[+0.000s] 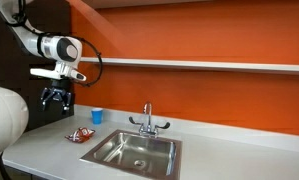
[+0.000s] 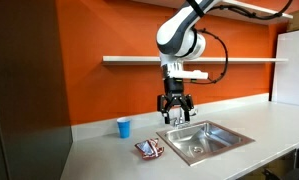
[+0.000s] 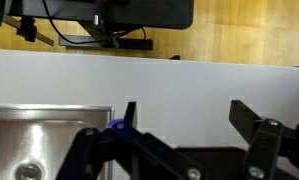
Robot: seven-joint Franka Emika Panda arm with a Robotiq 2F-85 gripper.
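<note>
My gripper (image 1: 57, 99) hangs over the counter's left part in exterior view 1, its fingers apart and pointing down. Bare counter shows between the open fingers in the wrist view, where the gripper holds nothing. A red and white crumpled packet (image 1: 81, 135) lies on the counter, lower than the gripper and apart from it. Behind the packet, a blue cup (image 1: 97, 116) stands near the wall. Exterior view 2 also has the packet (image 2: 149, 149) and the cup (image 2: 124, 127); there the gripper (image 2: 175, 106) appears above the back edge of the sink, near the faucet.
A steel sink (image 1: 171, 161) is set into the counter, with a faucet (image 1: 147, 112) behind it. Along the orange wall runs a white shelf (image 1: 209, 66). The counter (image 1: 239, 158) right of the sink is clear. Wooden floor (image 3: 224, 38) shows beyond the counter's edge.
</note>
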